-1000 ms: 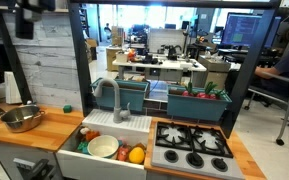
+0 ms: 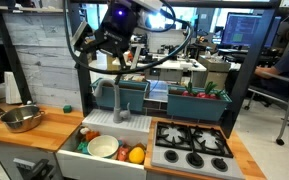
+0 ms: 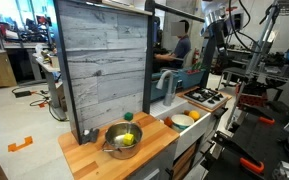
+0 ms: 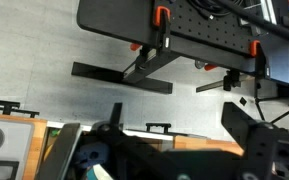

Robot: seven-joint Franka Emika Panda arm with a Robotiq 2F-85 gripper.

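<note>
My gripper is open, its two dark fingers wide apart at the bottom of the wrist view with nothing visible between them. The arm [image 2: 129, 30] hangs high above the counter in exterior view 1, well clear of everything on it. Inside the sink [image 2: 77, 150] sit a white bowl [image 2: 103, 146], a yellow item [image 2: 137, 155] and some red and green items. On the wooden counter to the left stands a metal pot [image 2: 22, 118]; exterior view 2 shows something yellow [image 3: 125, 139] inside it. A stove [image 2: 194, 150] with black grates lies right of the sink.
A grey faucet [image 2: 117, 100] rises behind the sink. Teal bins [image 2: 189, 106] hang on the rail at the back, one with red and green produce. A small green object [image 2: 67, 109] rests near the pot. Black frame posts [image 2: 246, 75] flank the counter.
Over the last second the arm has come down and to the right into exterior view 1, from the upper left. The counter, sink contents and pot look the same.
</note>
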